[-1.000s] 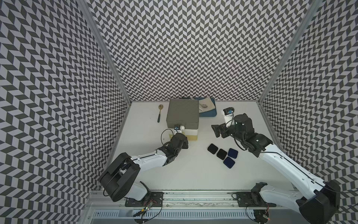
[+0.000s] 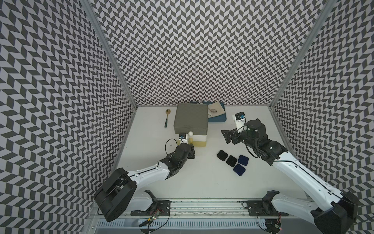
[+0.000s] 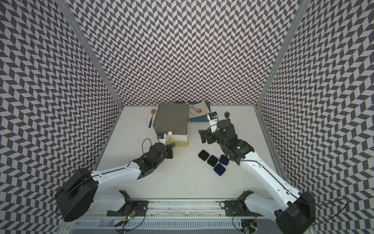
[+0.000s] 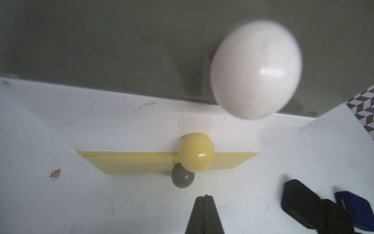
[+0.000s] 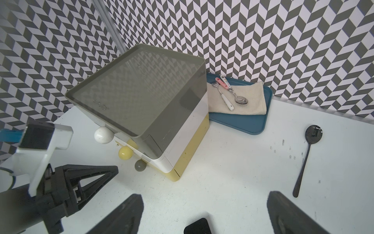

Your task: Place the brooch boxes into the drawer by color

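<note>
The drawer unit point(image 5: 187, 128) has a grey top tier, a white middle and a yellow base. From its front stick out a white knob point(image 4: 256, 70), a yellow knob point(image 4: 196, 152) and a grey knob point(image 4: 182, 176). My left gripper is shut in front of them with nothing between its fingers, and its tips are clear of the knobs. Two black boxes point(image 2: 222, 155) and two navy boxes point(image 2: 243, 159) lie flat on the table to the right. Above and behind them, my right gripper stands wide open and empty.
Behind the unit, a blue tray point(image 5: 249, 128) holds a cloth with cutlery. A dark spoon point(image 5: 307, 152) lies at the right, and a wooden-headed spoon point(image 2: 167, 115) at the left. The table's front middle is clear.
My left gripper has drawn back and slightly left from the unit's front, bringing the yellow knob into sight. The right arm has barely shifted. The boxes lie where they were.
</note>
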